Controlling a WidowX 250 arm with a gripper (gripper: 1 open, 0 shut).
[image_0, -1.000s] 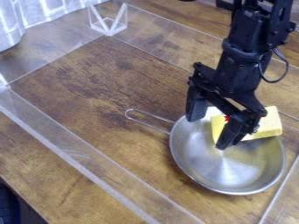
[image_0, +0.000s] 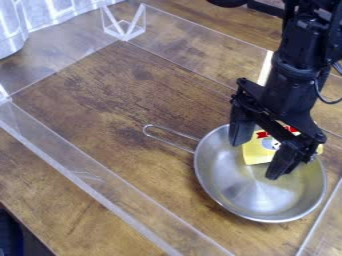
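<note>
My black gripper (image_0: 259, 145) hangs open over a silver pan (image_0: 253, 205) on the right side of the camera view, with its fingers spread above and around a yellow object (image_0: 258, 153) that has red and white markings and sits in the pan. The gripper hides much of that object, and I cannot tell whether the fingers touch it. The pan's thin wire handle reaches out to the left across the wooden surface.
The wooden table (image_0: 107, 110) is clear to the left and centre. Clear plastic walls run along its edges, with a clear corner bracket (image_0: 123, 27) at the back. A white cloth is at the top left.
My gripper has shifted right over the pan and turned somewhat. The yellow object looks more hidden beneath it. The pan is about where it was.
</note>
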